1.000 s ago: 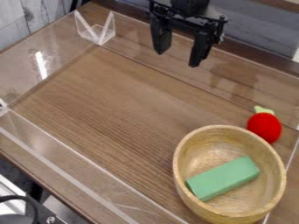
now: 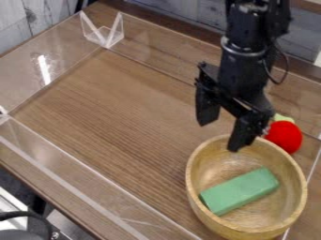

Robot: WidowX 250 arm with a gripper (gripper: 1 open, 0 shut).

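My black gripper (image 2: 230,120) hangs over the table at the right of the view, open, with its fingers pointing down just above the back of a wooden bowl (image 2: 205,205). A green rectangular block (image 2: 237,191) lies inside the bowl. A red object (image 2: 283,140) with a small green top sits behind the bowl, to the right of the gripper and partly behind it.
A clear plastic holder (image 2: 103,30) stands at the back left. The left and middle of the wooden table (image 2: 94,122) are bare. Raised edges run along the back and left.
The arm and open gripper have moved forward and down from the back of the table toward the bowl. The bowl, green block and red object appear unmoved.
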